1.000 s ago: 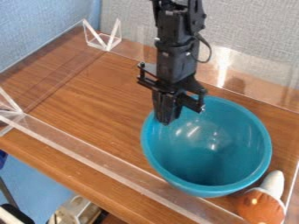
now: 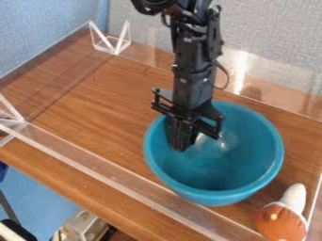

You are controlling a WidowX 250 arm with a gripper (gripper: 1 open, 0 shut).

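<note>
A teal bowl (image 2: pixel 220 179) stands on the wooden table (image 2: pixel 75 104) in the right half of the view. My gripper (image 2: pixel 180 141) reaches down over the bowl's back-left rim, its fingertips at or just inside that rim. The gripper looks shut; whether the rim is between the fingers is too small to tell.
An orange and white mushroom-like object (image 2: pixel 283 216) lies at the front right, close beside the bowl. The table's left half is clear. Clear plastic edging runs along the table's borders, with white brackets at the left and back-left.
My gripper has come slightly forward and lower, and the bowl has shifted a little to the left and toward the back.
</note>
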